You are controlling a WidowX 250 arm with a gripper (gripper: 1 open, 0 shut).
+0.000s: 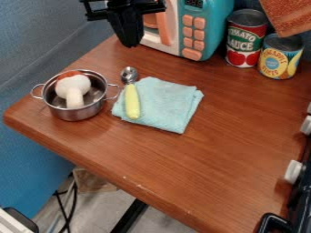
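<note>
My black gripper [129,35] hangs at the top left, above the table and in front of the toy microwave; whether its fingers are open or shut is unclear. Below it a spoon with a yellow handle [133,106] lies on a folded light-blue cloth [173,109], its metal bowl toward the back. Left of the cloth stands a steel pot [82,108] holding a white object [73,84] with some red or orange behind it.
A teal and white microwave [202,25], a tomato sauce can [245,41] and a yellow-labelled can [281,59] stand at the back. A black appliance with white knobs [289,187] borders the right. The table's front and middle right [201,173] are clear.
</note>
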